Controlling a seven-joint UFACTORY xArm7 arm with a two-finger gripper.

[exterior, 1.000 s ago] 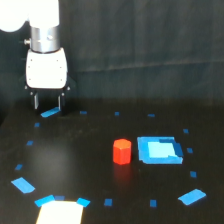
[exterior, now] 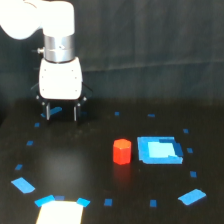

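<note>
A red block (exterior: 122,151) stands on the dark table, right of centre. To its right is a blue tray (exterior: 143,154) with a pale patch on its floor. My gripper (exterior: 61,117) hangs under the white arm (exterior: 61,76) at the back left. Its two fingers are apart, with nothing to be seen between them. The red block lies well off to the gripper's right and nearer the camera, touched by nothing.
Small blue marks dot the table. A blue strip (exterior: 23,185) lies at the front left, another blue strip (exterior: 192,197) at the front right. A pale object (exterior: 60,212) is cut off by the bottom edge. Between gripper and block the table is clear.
The arm and gripper have moved to the right and a little lower in the view. The red block and the tray are where they were.
</note>
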